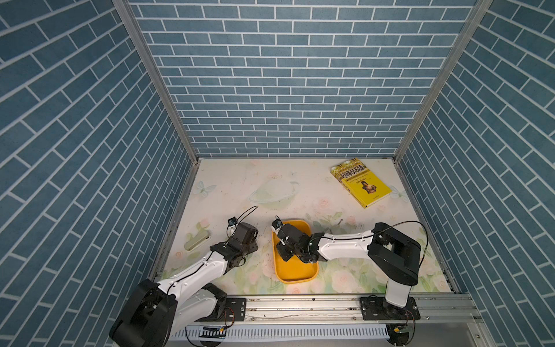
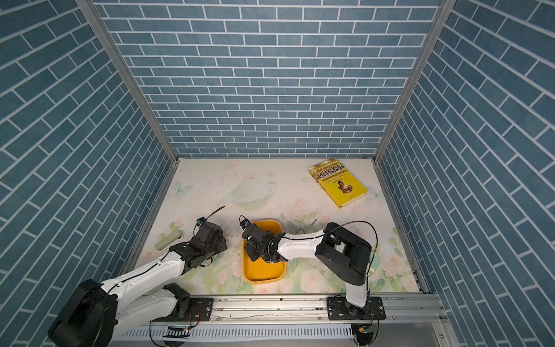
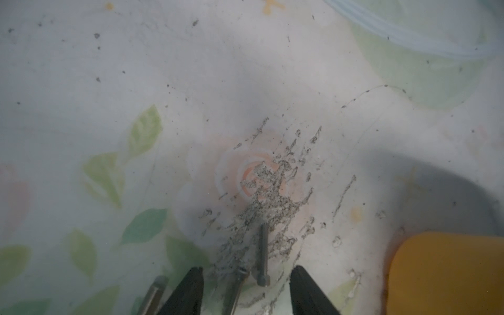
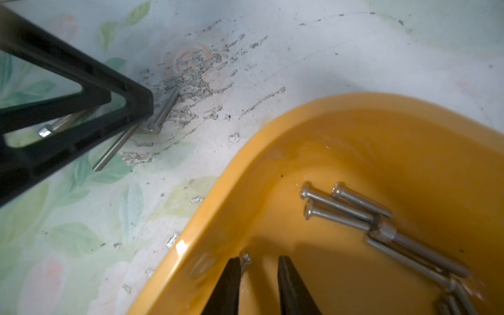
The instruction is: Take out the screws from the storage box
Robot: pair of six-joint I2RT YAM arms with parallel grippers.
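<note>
The orange storage box (image 1: 296, 274) stands on the table, with several metal screws (image 4: 341, 210) along its far inner side. One more screw (image 4: 245, 258) lies close to the box's left wall. Inside the box, my right gripper is open, its left finger partly covering that screw. To the left of the box, my left gripper stands part open over the tabletop. Loose screws lie there, one (image 3: 264, 254) just ahead of the gap between its fingers and another (image 3: 237, 288) partly in it. A third screw (image 3: 153, 295) is left of the fingers.
A yellow book (image 1: 361, 182) lies at the back right. A pale elongated object (image 1: 196, 240) rests at the left side of the table. A pale, planet-like picture is printed on the tablecloth at the back middle of the table. The two grippers are close together across the box's left wall.
</note>
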